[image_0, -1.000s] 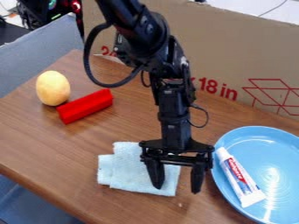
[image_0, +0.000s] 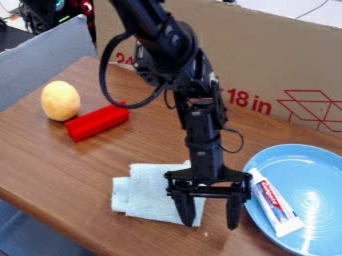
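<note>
My black gripper (image_0: 210, 208) is low over the folded pale cloth (image_0: 144, 195), at its right end, with its fingers open and spread apart; one finger is over the cloth, the other over bare wood beside it. A blue plate (image_0: 315, 180) lies to the right, holding a white toothpaste tube (image_0: 275, 208) just right of my gripper.
At the back left lie a yellow potato-like object (image_0: 60, 101) and a red block (image_0: 96, 123). A cardboard box (image_0: 267, 70) runs along the back. The middle-left of the wooden table (image_0: 54, 160) is clear.
Over the last second my gripper has shifted slightly to the right, toward the plate. The cloth, tube and other objects look unchanged.
</note>
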